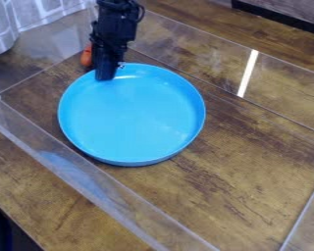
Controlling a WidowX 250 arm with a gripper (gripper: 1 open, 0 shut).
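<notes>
A round blue plate (130, 118) lies on the wooden tabletop at the centre-left. The dark gripper (105, 71) reaches down from the top to the plate's upper-left rim; it looks shut, and whether anything thin is between its fingertips cannot be seen clearly. An orange object (86, 57), partly hidden by the gripper, sits just behind the plate.
Clear plastic walls edge the table at the lower left and right. A crumpled pale plastic sheet (16, 29) is at the top left. Bare wood (232, 157) is free to the right of and below the plate.
</notes>
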